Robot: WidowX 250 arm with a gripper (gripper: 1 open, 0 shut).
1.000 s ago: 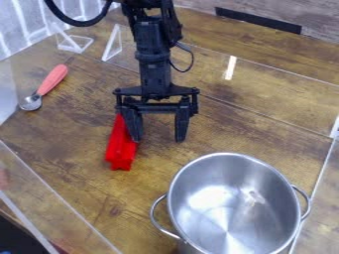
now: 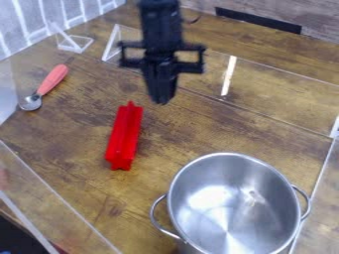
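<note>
My gripper (image 2: 162, 77), black and motion-blurred, is raised above the table in the upper middle, apart from the red bar (image 2: 123, 136), which lies lengthwise on the wood left of centre. How far the fingers stand apart is unclear in the blur. A steel pot (image 2: 233, 206) with two side handles fills the lower right. A spoon with a pink handle (image 2: 52, 80) lies at the upper left.
The wooden table (image 2: 239, 124) is otherwise clear in the middle and right. Clear panels and white brackets line the left edge, and a pale strip (image 2: 228, 75) lies at the back.
My gripper has moved up and back, away from the red bar, which now shows uncovered in about the same place.
</note>
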